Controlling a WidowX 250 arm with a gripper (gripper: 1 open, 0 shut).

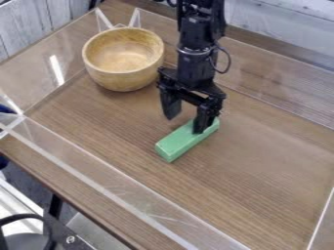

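My black gripper (188, 113) hangs from the top of the view over the middle of the wooden table (261, 186). Its fingers are open and sit at the upper-right end of a green rectangular block (181, 145), which lies diagonally on the table. The gripper hides that end of the block; whether it touches it I cannot tell.
A wide wooden bowl (120, 57) stands at the back left. The right and front of the table are clear. Dark cables (33, 225) show past the table's edge at the lower left.
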